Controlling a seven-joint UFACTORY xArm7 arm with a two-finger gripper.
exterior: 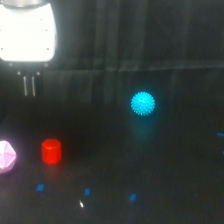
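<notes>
At the upper left, under the white hand of the arm, my gripper (29, 94) points downward. Its two thin fingers (25, 86) stand close together with a narrow dark gap, and nothing shows between them. Whether that counts as open or shut is unclear. A red cylinder (51, 151) rests on the dark surface, below and slightly right of the fingers in the picture. At the left edge lies a pink and white faceted ball (6, 157), partly cut off. A bright blue spiky ball (143, 103) sits alone right of centre.
Small blue marks (87, 191) dot the dark surface (170, 180) near the front, with another blue mark (220, 134) at the right edge. A dark curtain-like backdrop (120, 40) hangs behind. The right front looks clear.
</notes>
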